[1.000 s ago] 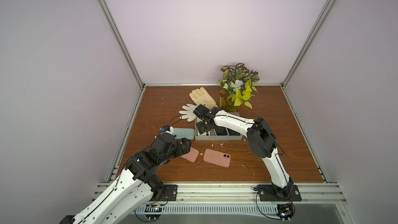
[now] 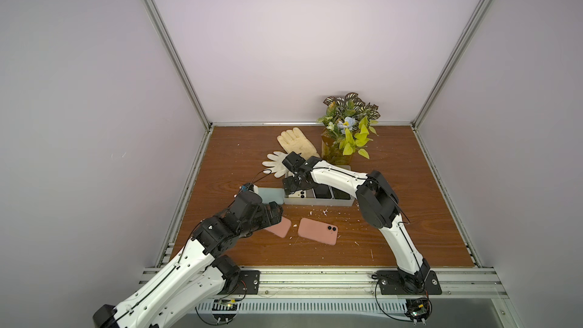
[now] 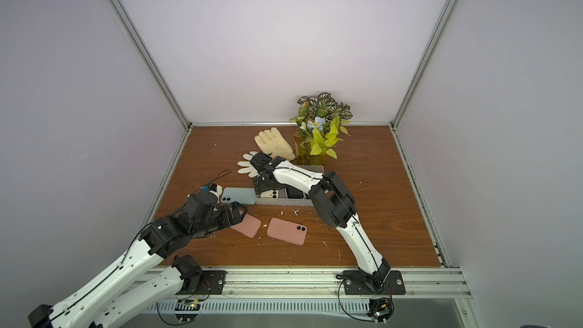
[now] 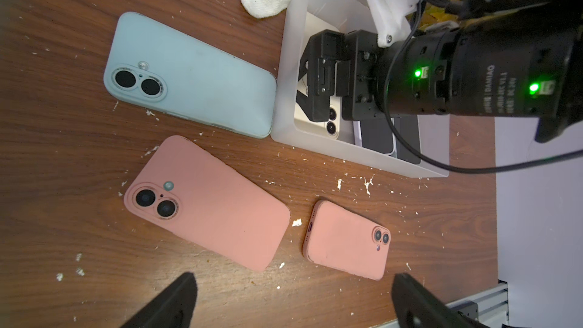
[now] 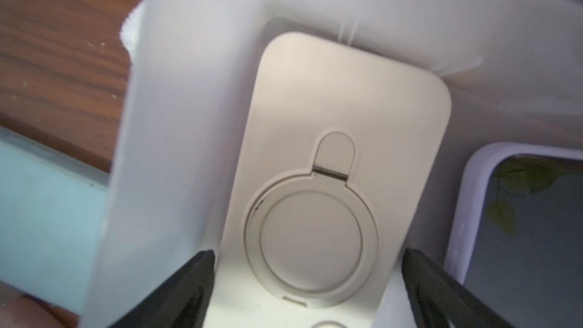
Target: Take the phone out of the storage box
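Observation:
The translucent storage box (image 4: 364,153) holds a cream phone (image 5: 337,103) at its left end and dark-screened phones (image 4: 376,133) beside it. My right gripper is low inside the box, open, with its blurred fingertips at either side of the cream phone's body. In the left wrist view it hides part of that phone. My left gripper hangs open over the table, left of and in front of the box, with nothing between its fingers.
A blue phone (image 4: 194,79) lies left of the box, two pink phones (image 4: 212,206) in front. White gloves (image 2: 276,164) and a potted plant (image 2: 346,139) stand or lie behind. The table's right side is clear.
My right gripper and arm have shifted slightly at the box's left end. My left arm has moved a little. The box and the phones in it have shifted slightly left; the other objects on the table look unmoved.

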